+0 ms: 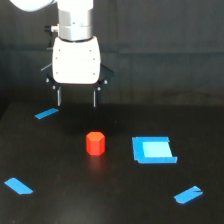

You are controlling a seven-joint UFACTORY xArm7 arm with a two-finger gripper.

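Observation:
A red block (95,143) with a six-sided outline rests on the black table, left of centre. To its right lies a light square edged with blue tape (155,150), with nothing on it. My gripper (77,97) hangs over the back of the table, behind and a little left of the block. Its two dark fingers (97,96) are wide apart and point down, with nothing between them. It is clear of the block.
Blue tape strips mark the table at the back left (46,113), front left (18,186) and front right (188,195). The remaining dark surface looks bare. Behind it hangs a dark backdrop.

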